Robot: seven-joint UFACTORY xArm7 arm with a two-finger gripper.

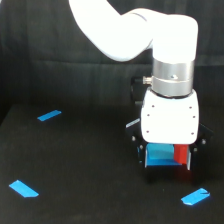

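Observation:
The white arm reaches in from the top, and its gripper (168,155) points down at the right of the camera view. Below the white hand, among the fingers, a blue block (160,158) shows, with a red block (181,153) right beside it. The hand hides the upper part of both. Whether the fingers press on either block cannot be told from here.
Blue strips mark the dark table: one at the back left (49,115), one at the front left (24,188) and one at the front right (195,197). Bare table lies to the left of the arm. A dark curtain hangs behind.

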